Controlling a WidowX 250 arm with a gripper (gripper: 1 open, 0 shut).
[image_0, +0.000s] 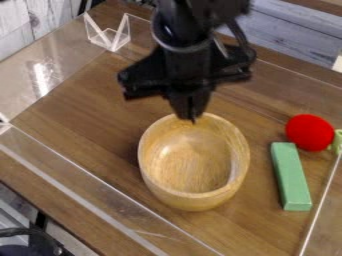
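My dark gripper hangs over the back rim of a light wooden bowl, its tip pointing down and shut, with nothing visible between its fingers. The bowl is empty and sits on the wooden table. To its right lie a red ball-like object and, in front of that, a pale green block.
Clear acrylic edging runs along the table's front and left sides, with a small clear bracket at the back left. Bare wood lies left of the bowl. A light green item pokes in at the right of the red object.
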